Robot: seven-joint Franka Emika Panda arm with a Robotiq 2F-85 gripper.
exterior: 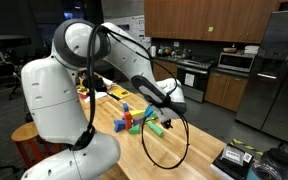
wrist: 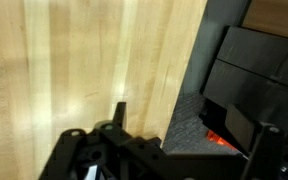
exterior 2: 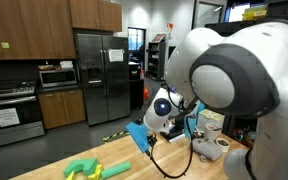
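Note:
Over the wooden table (exterior: pixel 199 150) hangs my gripper, its fingers spread well apart in the wrist view. Bare wood and, beyond the table's edge, the floor, dark boxy shapes and a bit of orange-red show past them. A long green block (exterior: pixel 156 129) lies on the table close to the gripper in exterior view 1, and it also shows at the bottom of exterior view 2. Left of it is a cluster of coloured blocks (exterior: pixel 135 122), green, yellow, red and blue, partly behind the arm. No blocks appear in the wrist view.
A dark boxy device (exterior: pixel 233 160) and a black cylindrical object (exterior: pixel 274 160) occupy the table's right end. A round red stool (exterior: pixel 25 134) stands on the floor at left. The table's middle and right front are clear.

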